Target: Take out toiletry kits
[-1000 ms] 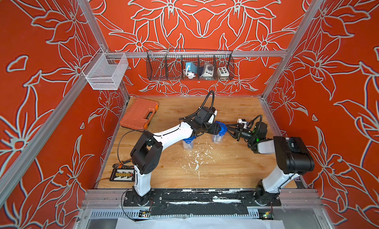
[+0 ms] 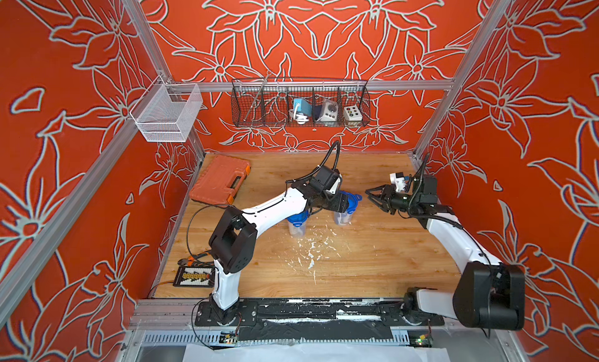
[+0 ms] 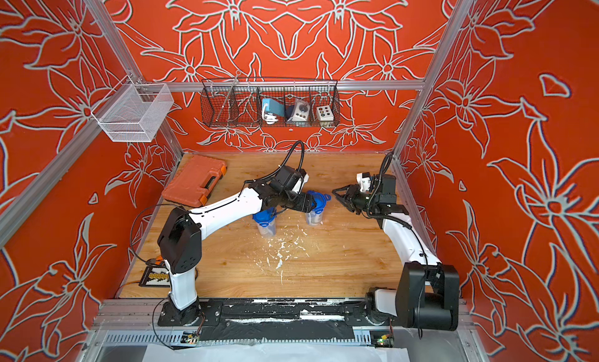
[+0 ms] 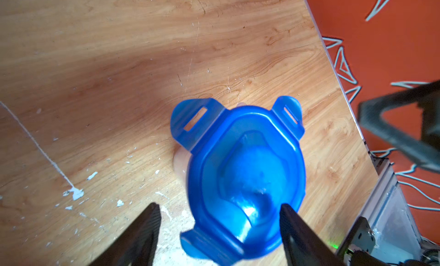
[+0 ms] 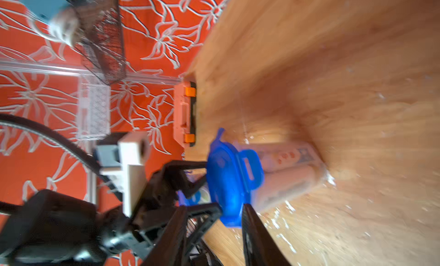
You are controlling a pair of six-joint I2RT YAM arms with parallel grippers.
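Note:
Two clear containers with blue lids stand on the table, the left one (image 2: pixel 297 228) partly under my left arm, the right one (image 2: pixel 342 218) at my left gripper (image 2: pixel 345 201). In the left wrist view, the right container's blue lid (image 4: pixel 249 174) lies ahead of and between my open left fingers; whether they touch it cannot be told. The right wrist view shows printed markings on its clear body (image 5: pixel 288 174). My right gripper (image 2: pixel 369 196) stands just right of that lid, apart from it. Its fingers (image 5: pixel 256 243) have a moderate gap, and nothing clearly shows held there.
An orange case (image 2: pixel 218 180) lies at the back left. A black wire basket (image 2: pixel 299 103) with several items and a white basket (image 2: pixel 168 115) hang above. White scraps (image 2: pixel 312 249) litter the middle; the front right of the table is clear.
My right gripper has drawn back to the right from the right container's lid, with its arm swung outward to the right. The left arm has shifted only slightly. Both containers remain standing.

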